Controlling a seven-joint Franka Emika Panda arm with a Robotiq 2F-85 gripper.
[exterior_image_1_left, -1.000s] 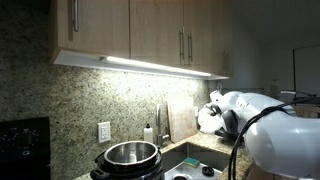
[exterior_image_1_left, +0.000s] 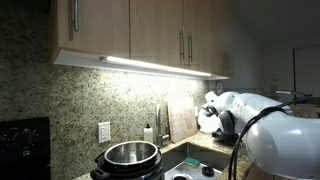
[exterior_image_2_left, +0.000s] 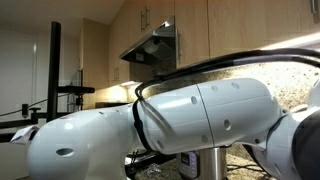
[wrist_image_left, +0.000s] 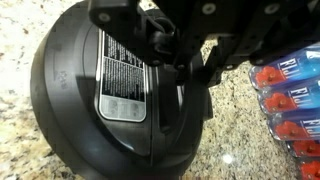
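In the wrist view, a round black appliance lid (wrist_image_left: 70, 90) with a printed label (wrist_image_left: 124, 75) and a raised ridge fills the left and middle. My gripper reaches in from the top, its dark fingers (wrist_image_left: 125, 20) over the lid's upper right part. The fingertips are dark against the black lid, so the gap between them and any contact with the ridge are unclear. In exterior view 1 the gripper (exterior_image_1_left: 226, 124) is small, low over the counter at the far right, with the white arm (exterior_image_1_left: 285, 140) behind it.
Red-and-blue packages (wrist_image_left: 295, 100) lie on the speckled counter (wrist_image_left: 235, 140) right of the lid. A steel pot (exterior_image_1_left: 132, 153) stands at the left of the sink (exterior_image_1_left: 180, 154), where a green item (exterior_image_1_left: 191, 162) lies. A soap bottle (exterior_image_1_left: 148, 133) and a board (exterior_image_1_left: 182, 118) stand along the wall.
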